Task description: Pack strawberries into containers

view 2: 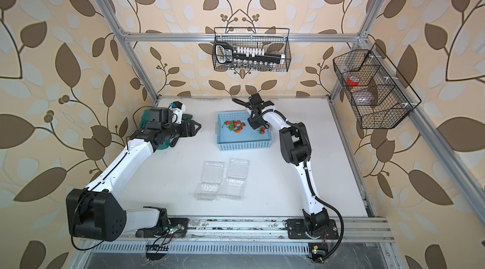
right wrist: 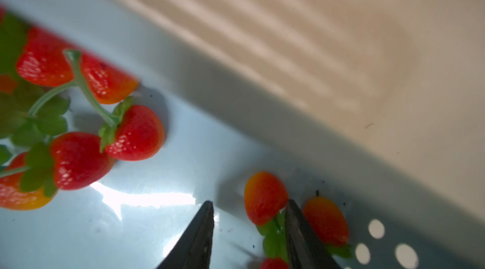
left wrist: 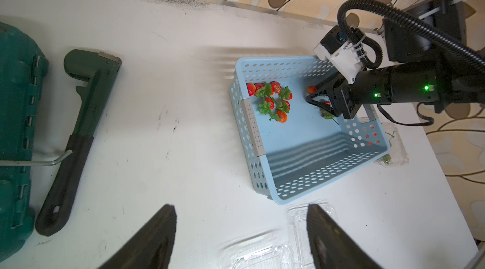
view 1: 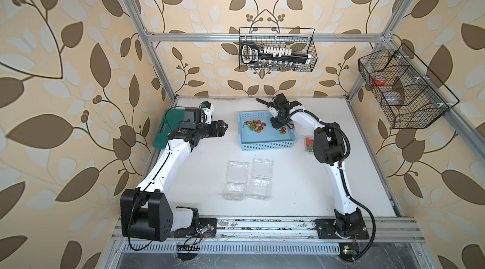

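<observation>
A cluster of red strawberries (right wrist: 135, 132) with green leaves lies in the left part of the light blue basket (view 1: 267, 144). Inside the basket's right half, my right gripper is open, pointing down. One orange-red strawberry (right wrist: 264, 195) appears just past its fingertips, nearer the right one; another strawberry (right wrist: 325, 221) is partly behind that finger. Two clear containers (view 1: 236, 173) (view 1: 262, 169) stand lids up on the table in front of the basket. Left of the basket, my left gripper hangs over bare table, fingers apart and empty.
A clear container with strawberries (view 1: 309, 143) sits right of the basket, partly hidden by the right arm. On the left lie a green case (left wrist: 15, 132) and a wrench (left wrist: 83, 112). Table between wrench and basket is free.
</observation>
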